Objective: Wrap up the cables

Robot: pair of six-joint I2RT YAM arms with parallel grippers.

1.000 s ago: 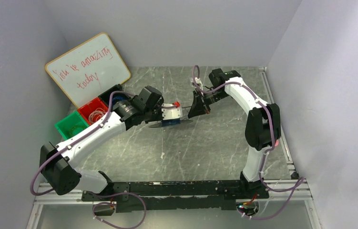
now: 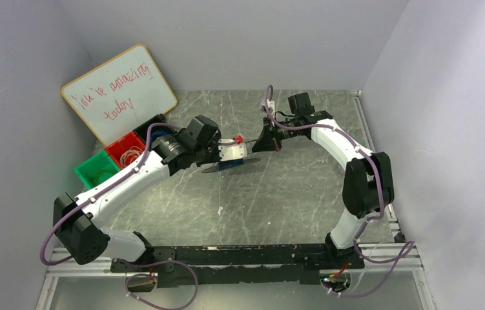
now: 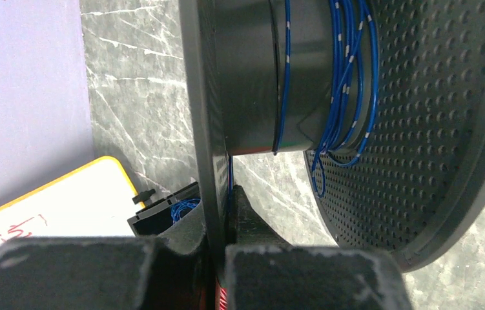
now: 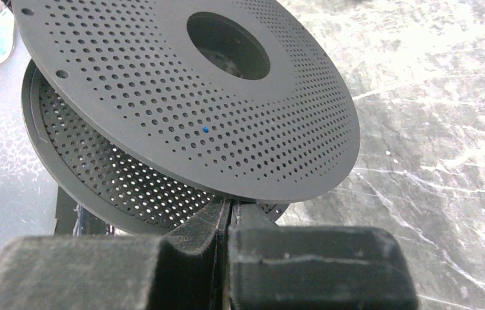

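A dark spool (image 3: 414, 194) with perforated flanges hangs over the table between the arms. In the left wrist view, blue cable (image 3: 346, 84) is wound loosely round its core, bunched toward the far flange, with a small loop hanging below. My left gripper is shut on the near flange's rim. From the right wrist view, the flange (image 4: 181, 97) fills the upper part, and a bit of blue shows in one hole. My right gripper is shut with its tips at that flange's lower edge; nothing shows between them, though the edge partly hides them.
At the back left stand a green bin (image 2: 91, 169), a red bin (image 2: 123, 143) with pale cable, and a black bin (image 2: 147, 125) with blue cable. A whiteboard (image 2: 120, 97) leans behind them. The table's front middle (image 2: 252, 213) is clear.
The right arm's elbow has swung outward to the right and slightly forward, while its shut gripper shifted only a little near the spool. The left arm and the spool stay nearly still.
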